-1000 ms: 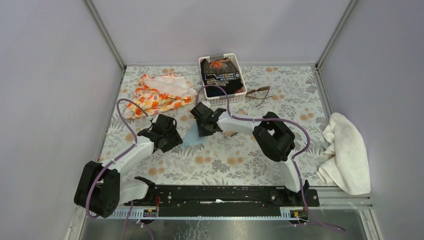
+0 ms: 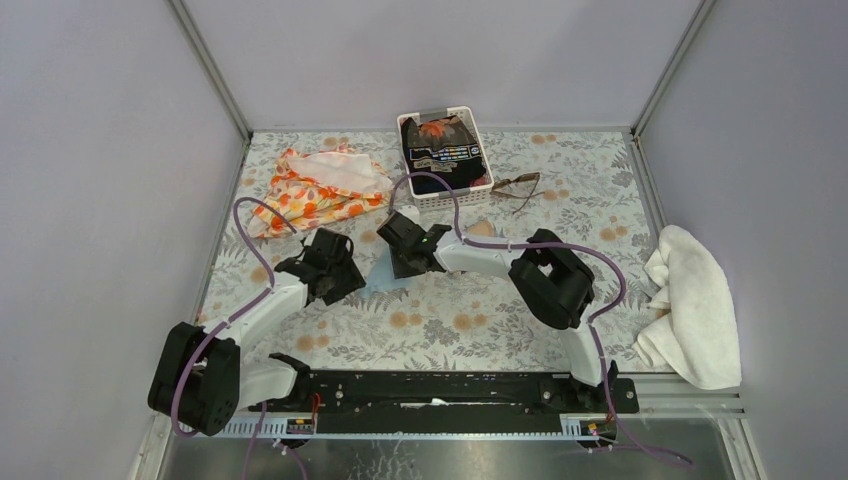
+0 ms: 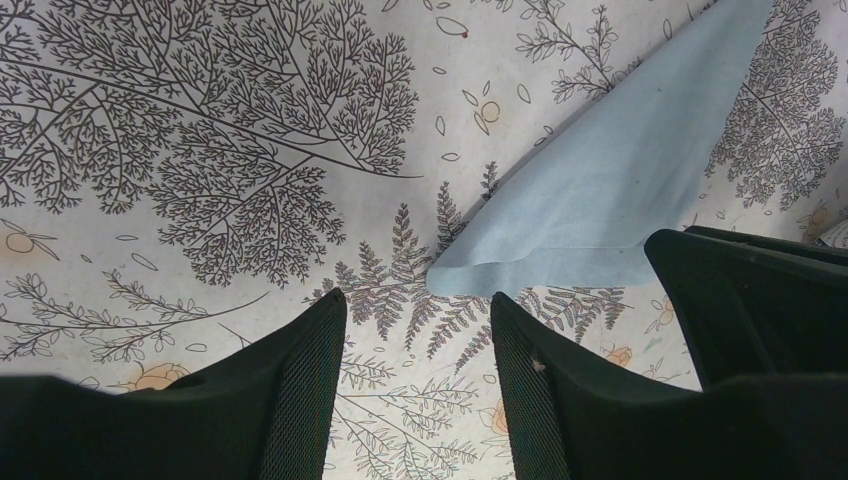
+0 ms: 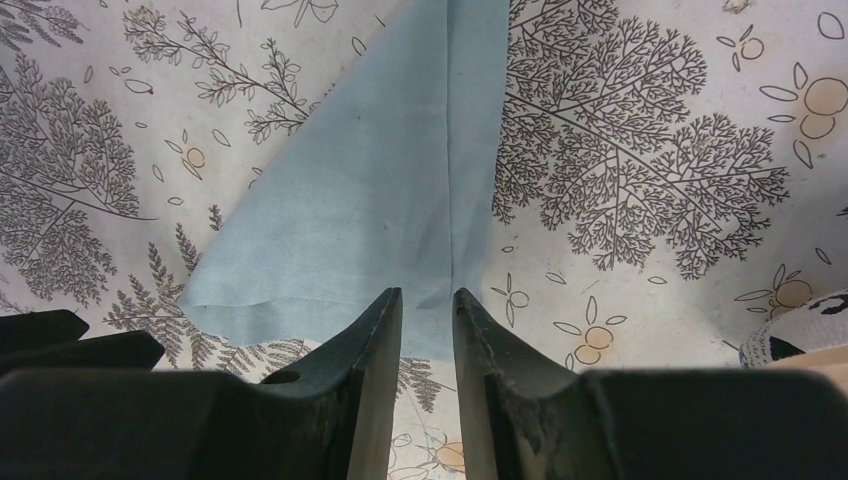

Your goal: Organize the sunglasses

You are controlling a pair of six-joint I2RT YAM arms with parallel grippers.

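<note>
Brown-tinted sunglasses [image 2: 517, 187] lie on the table at the back, just right of the white basket. A folded light-blue cloth [image 2: 382, 278] lies on the patterned tablecloth between my two arms. My left gripper stands open beside the cloth's left corner, nothing between its fingers. Over the cloth's other side hangs my right gripper, its fingers parted by a narrow gap; the blue cloth [image 4: 390, 180] shows beneath and ahead of them, not gripped. Part of the cloth is hidden by the right arm in the top view.
The white basket [image 2: 466, 200] at the back holds dark folded clothing [image 2: 440, 150]. An orange-patterned cloth [image 2: 325, 188] lies back left. A tan object [image 2: 482, 229] is partly hidden behind the right arm. A white towel [image 2: 690, 310] lies at the far right.
My right gripper has shifted slightly left and toward the near side over the blue cloth. The left arm, sunglasses and basket look the same.
</note>
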